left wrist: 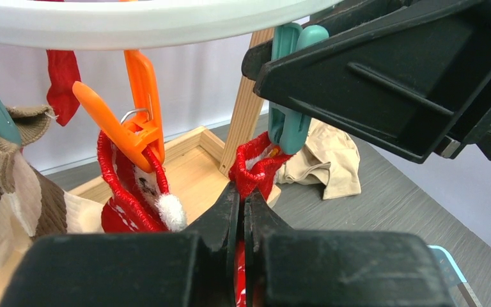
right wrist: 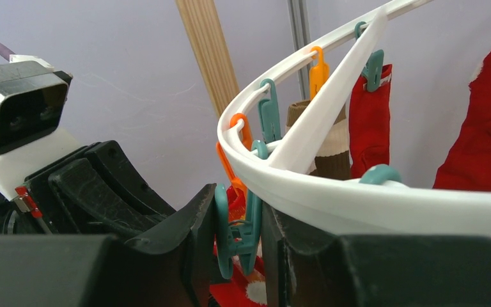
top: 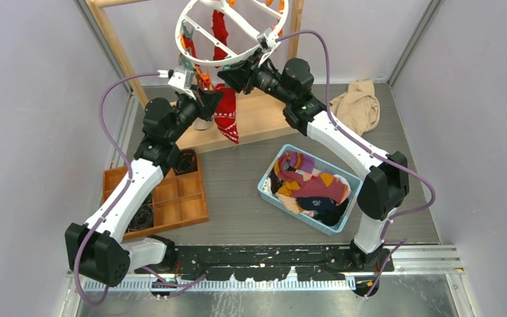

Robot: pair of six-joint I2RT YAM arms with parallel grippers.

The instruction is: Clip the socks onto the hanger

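Note:
The white round hanger (top: 201, 61) is at the top of the top view, with teal and orange clips around its rim. My left gripper is shut on the top of a red patterned sock (top: 226, 113), which hangs down below it. Just above, my right gripper is shut on a teal clip (right wrist: 238, 233) at the hanger's rim. In the left wrist view the lower end of that teal clip (left wrist: 288, 131) meets the sock's upper edge; whether the cloth lies between its fingers I cannot tell.
Beside it an orange clip (left wrist: 142, 121) bears another red sock (left wrist: 134, 192), and a striped brown sock (left wrist: 29, 185) hangs further left. A blue basket (top: 297, 214) of socks stands on the floor near a wooden divided box (top: 183, 206). A beige cloth (top: 356, 105) lies at right.

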